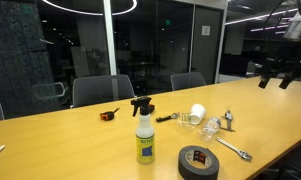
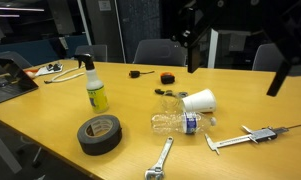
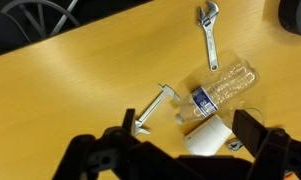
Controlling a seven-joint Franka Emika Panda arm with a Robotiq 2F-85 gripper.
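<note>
My gripper [image 2: 231,80] hangs open above the right part of the table, with nothing between its fingers. In the wrist view, a clear plastic bottle [image 3: 228,86] lies on its side, and a white cup [image 3: 203,138] rests tipped over beside it. Metal calipers [image 3: 153,108] lie to the bottle's left. An adjustable wrench [image 3: 210,38] is farther up in that view. A black tape roll [image 2: 100,136] lies flat, while a spray bottle [image 2: 97,94] with a yellow label stands upright behind it.
A small dark and red tape measure [image 1: 108,115] sits toward the back of the table. A laptop [image 2: 12,84] stands at the far left in the second exterior view. Chairs [image 1: 95,90] line the back edge. Much of the left tabletop [image 1: 60,145] is bare.
</note>
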